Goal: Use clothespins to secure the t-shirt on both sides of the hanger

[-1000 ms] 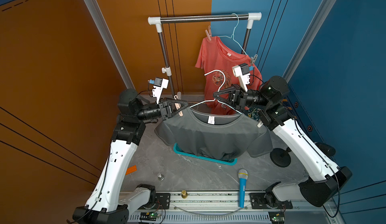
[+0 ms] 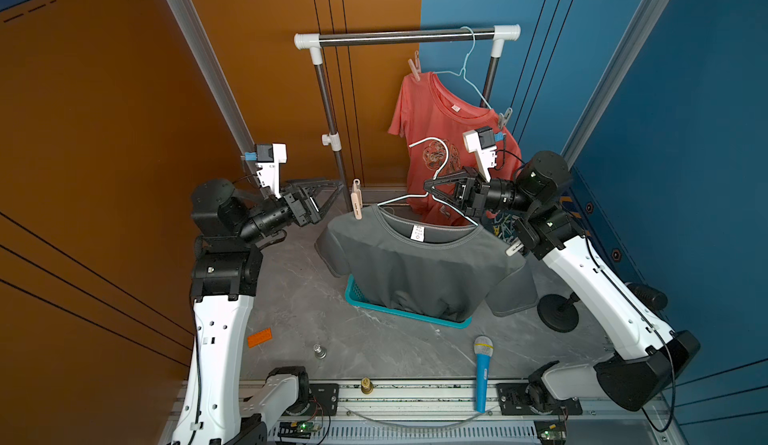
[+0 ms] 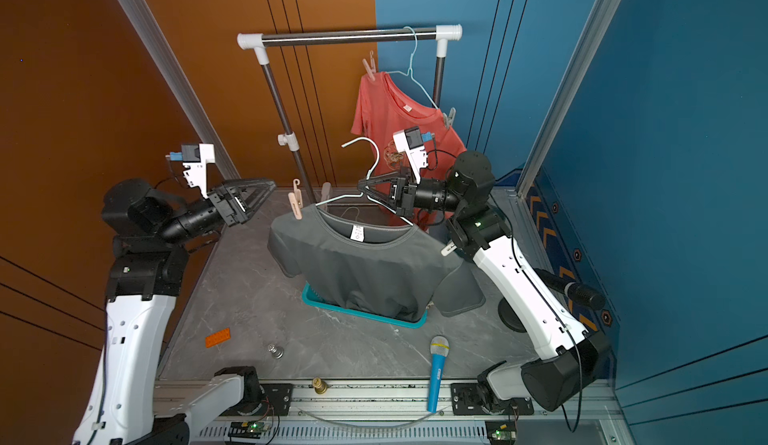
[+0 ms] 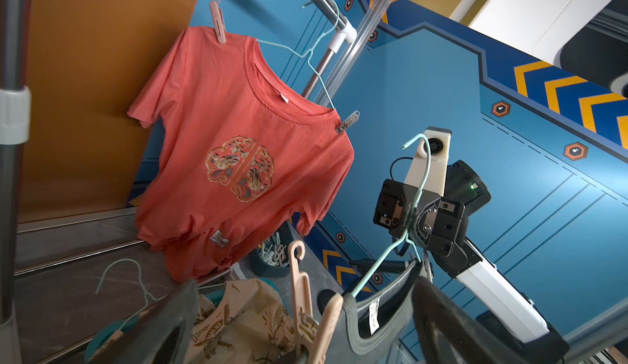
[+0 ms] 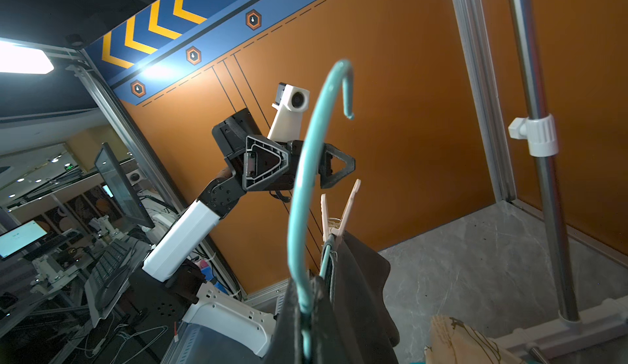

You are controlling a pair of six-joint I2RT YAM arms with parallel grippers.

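Observation:
A grey T-shirt [image 2: 416,261] hangs on a pale hanger [image 2: 404,198], which my right gripper [image 2: 430,186] is shut on at its neck below the hook. A pink clothespin [image 2: 357,201] is clipped at the shirt's left shoulder, also seen low in the left wrist view. A light clothespin [image 3: 449,248] sits at the right shoulder, mostly hidden behind the right arm. My left gripper [image 2: 328,197] stands open and empty, left of the left clothespin and apart from it.
A metal rack [image 2: 404,35] stands behind, holding a red T-shirt [image 2: 432,109] with clothespins on a hanger. A teal basket [image 2: 408,317] lies under the grey shirt. A blue microphone [image 2: 481,373] lies at the front; the table's left is mostly clear.
My left gripper has moved back to the left, off the clothespin at the shoulder, which now stands free of it. The right gripper has stayed on the hanger with only slight motion.

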